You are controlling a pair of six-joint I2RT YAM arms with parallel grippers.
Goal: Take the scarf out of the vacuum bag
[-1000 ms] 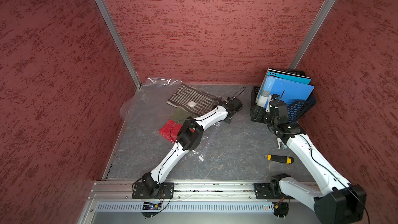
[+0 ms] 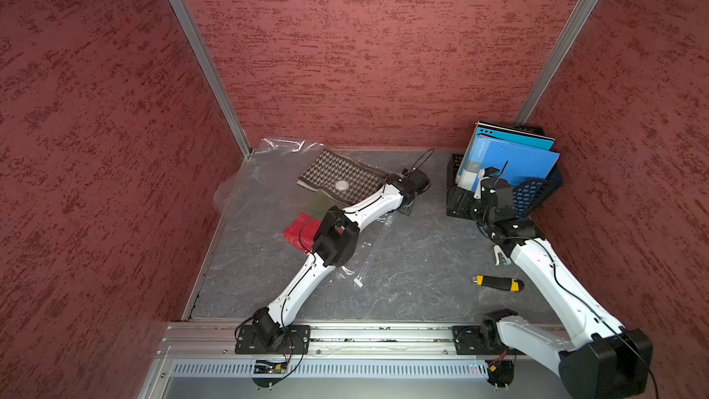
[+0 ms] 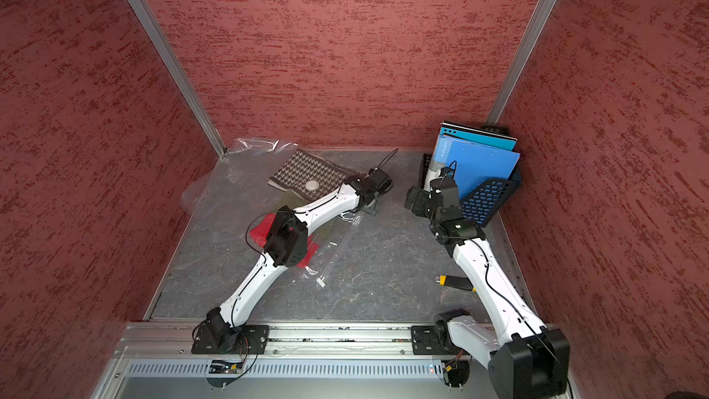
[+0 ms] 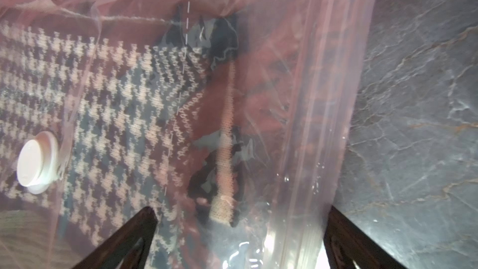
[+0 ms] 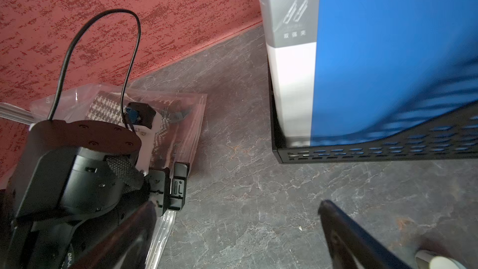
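Note:
A brown houndstooth scarf (image 2: 325, 172) (image 4: 114, 119) lies flat inside the clear vacuum bag (image 4: 318, 69), along with olive and red cloths (image 2: 299, 229). A white valve (image 4: 32, 162) sits on the bag. My left gripper hangs low over the bag's right part, fingers open on either side of its edge strip and the scarf's end. My right gripper stands open at the black file basket on the right, with bare table below it.
Blue folders (image 3: 476, 166) stand in the black basket (image 3: 487, 199) at the back right. A yellow-black tool (image 2: 498, 283) lies at the front right. The table between bag and basket is clear.
My left gripper and wrist have shifted slightly up toward the back of the table. The right arm and the bag show no visible change.

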